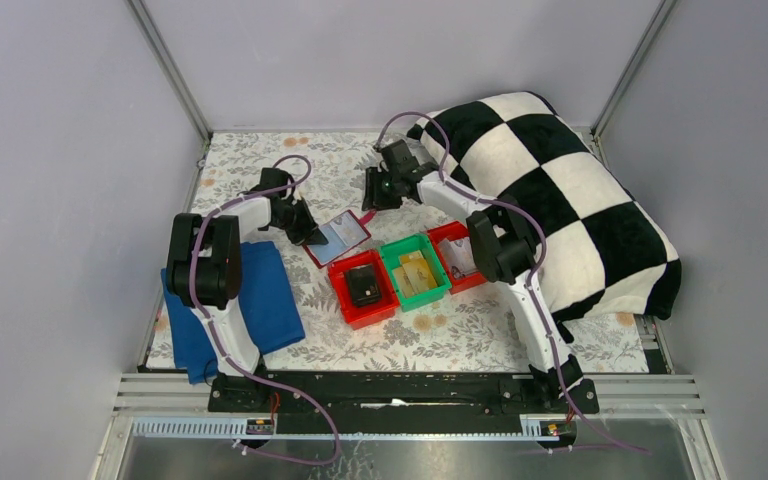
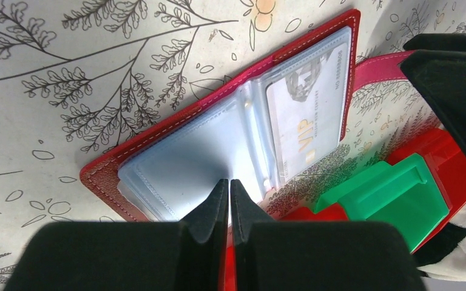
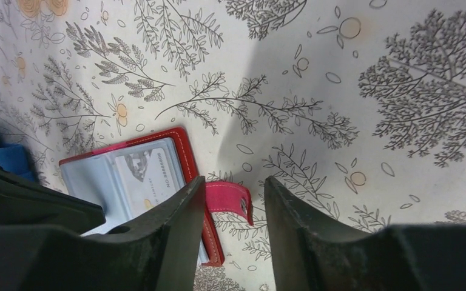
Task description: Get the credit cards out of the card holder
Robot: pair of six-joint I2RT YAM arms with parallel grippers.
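The red card holder (image 1: 338,238) lies open on the patterned table, its clear sleeves facing up. One sleeve shows a white card with gold VIP lettering (image 2: 306,109); the pale sleeve (image 2: 185,163) beside it shows no clear print. My left gripper is over the pale sleeve's lower edge, its tips separated by only a narrow slit, with nothing visible between them. The holder's red strap (image 3: 227,199) sticks out to the right. Open around the strap's end, my right gripper has a clear gap beside the strap; whether a finger touches it cannot be told.
In front of the holder stand a red bin (image 1: 362,312) with a black item, a green bin (image 1: 420,298) with yellowish items and another red bin (image 1: 473,281). A blue cloth (image 1: 275,300) lies left, a checkered cushion (image 1: 570,200) right. Behind the holder, the table is clear.
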